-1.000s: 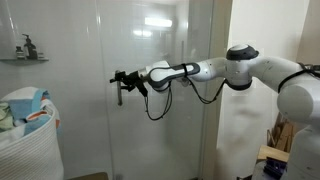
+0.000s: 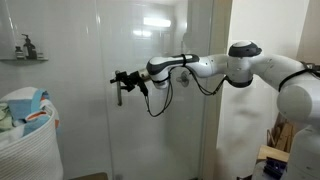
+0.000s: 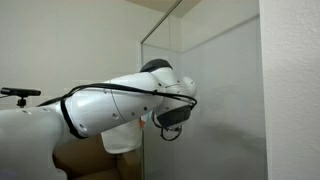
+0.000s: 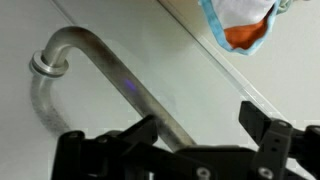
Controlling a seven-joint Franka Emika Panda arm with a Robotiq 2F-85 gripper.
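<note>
A bent metal handle (image 4: 118, 78) is fixed to a glass door (image 2: 135, 135), with its round mount at upper left in the wrist view. My gripper is open, its dark fingers (image 4: 275, 130) spread wide apart. The bar runs down into the gap, close by the left finger; whether it touches cannot be told. In exterior view 1 the gripper (image 2: 122, 77) is at the upper part of the handle (image 2: 120, 98). From exterior view 2 the arm (image 3: 115, 100) hides the gripper and handle.
A white basket (image 2: 32, 155) filled with towels (image 2: 28, 110) stands at the left. Bottles (image 2: 29, 46) sit on a small wall shelf. A loose black cable (image 2: 205, 88) hangs along the arm. A wooden-topped stand (image 2: 272, 155) is at lower right.
The arm's elbow has shifted slightly to the right. My gripper stays at the upper part of the handle, and the door shows no clear movement.
</note>
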